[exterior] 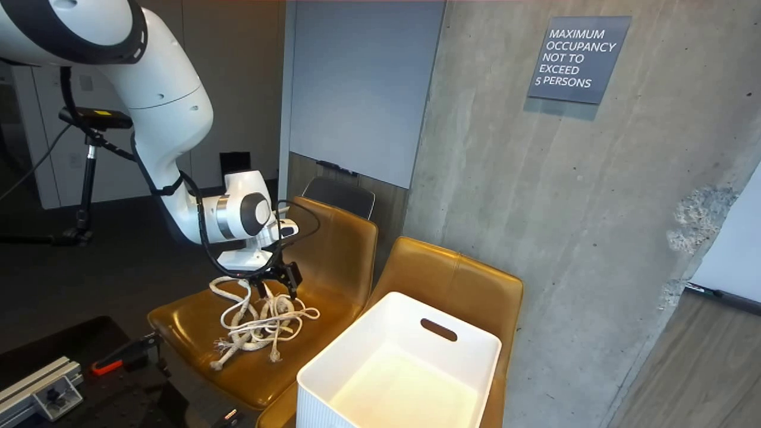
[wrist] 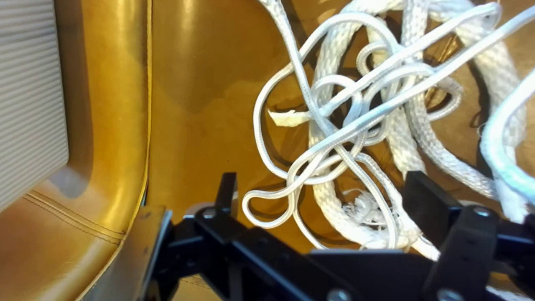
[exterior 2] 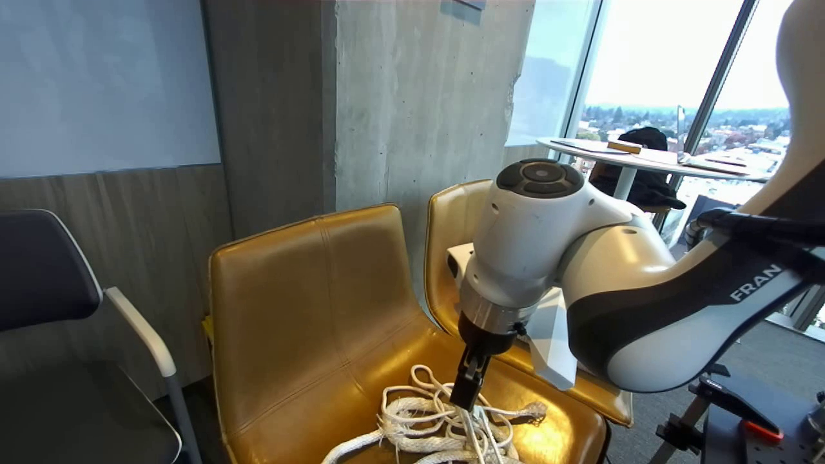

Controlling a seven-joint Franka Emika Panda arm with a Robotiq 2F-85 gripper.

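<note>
A tangle of white rope point(exterior: 246, 339), part thick braid and part thin cord, lies on the seat of a tan leather chair point(exterior: 332, 246). Just above its back part is my gripper point(exterior: 276, 292), pointing down. In the wrist view, the black fingers point(wrist: 427, 203) stand wide apart, so the gripper is open. Thin cord loops and a frayed thick end show in the space between them, not gripped. From the other side, exterior view 2 shows the gripper point(exterior 2: 465, 402) low over the rope heap point(exterior 2: 414, 425), hiding part of it.
An empty white bin point(exterior: 399, 381) with a handle slot occupies the neighbouring tan chair point(exterior: 456, 285). Its ribbed side point(wrist: 30, 90) shows at the wrist view's left. A dark table point(exterior: 93, 342) carries a metal rail and a red-and-black tool. Concrete wall stands behind.
</note>
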